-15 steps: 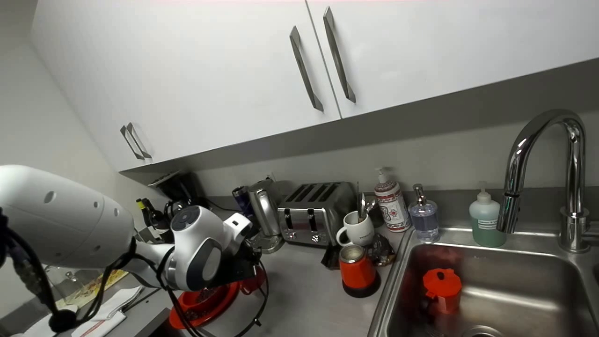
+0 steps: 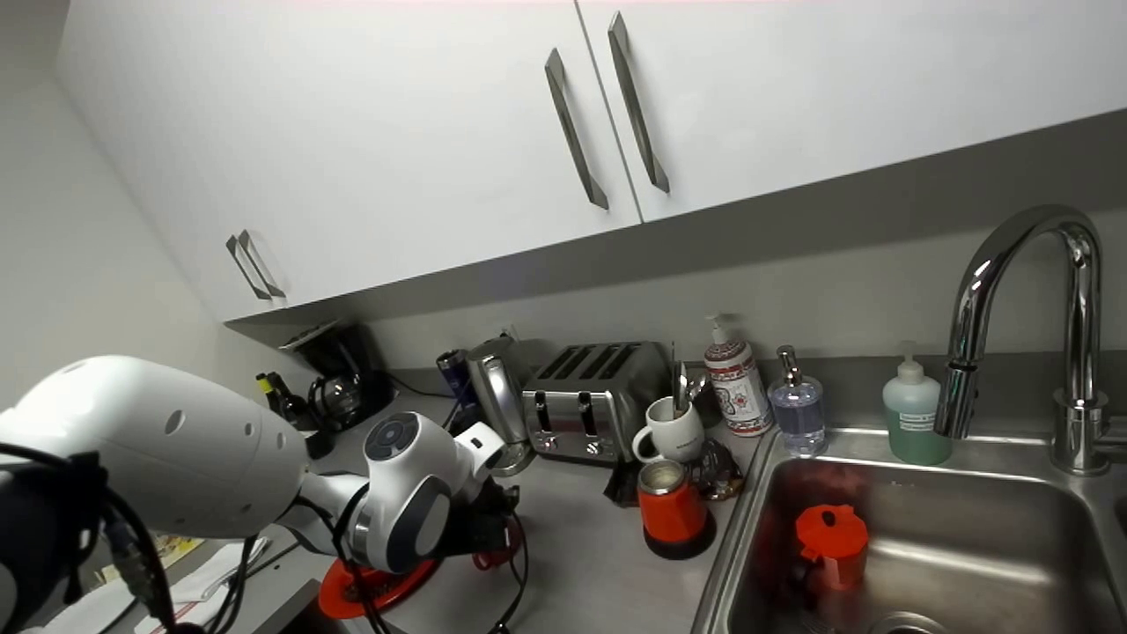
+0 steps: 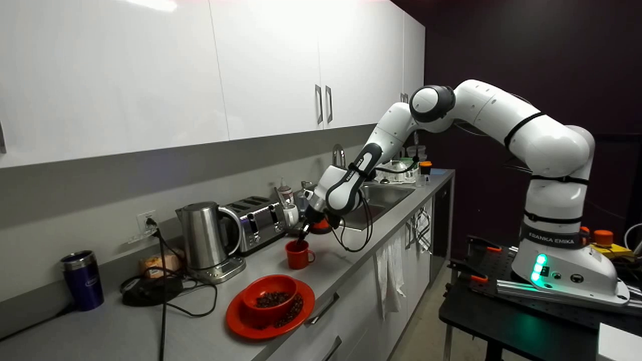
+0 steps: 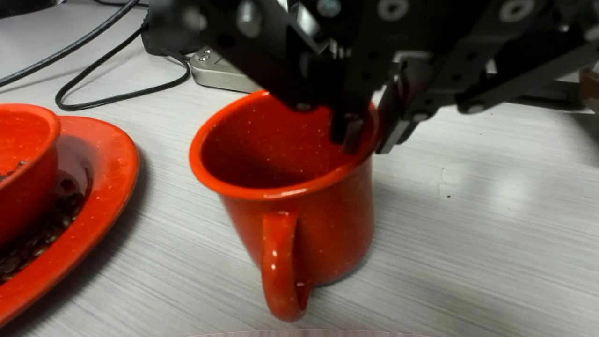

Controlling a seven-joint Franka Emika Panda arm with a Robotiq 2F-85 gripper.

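A speckled red mug (image 4: pixel 314 224) stands upright on the counter, its handle facing the bottom of the wrist view. My gripper reaches down over its right rim, with one fingertip inside the mug and the other outside. The fingers (image 4: pixel 352 135) are a little apart, and the rim runs through the gap between them; the gripper looks part open. In exterior view 2 the mug (image 3: pixel 297 257) is right below the gripper (image 3: pixel 302 238). Exterior view 1 shows only a bit of the mug (image 2: pixel 513 544), the rest hidden behind the wrist.
Left of the mug is a red plate (image 3: pixel 236 318) bearing a red bowl (image 3: pixel 268 313) and dark beans. A kettle (image 3: pixel 201 237), loose cables and a toaster (image 3: pixel 256 222) line the wall. An orange-red jar (image 2: pixel 672 509) stands beside the sink (image 2: pixel 983 507). Bare counter (image 2: pixel 592 549) lies between.
In exterior view 1 the arm and the mug have shifted to the right, away from the plate. The hanging cables swung along. Everything else stands where it was.
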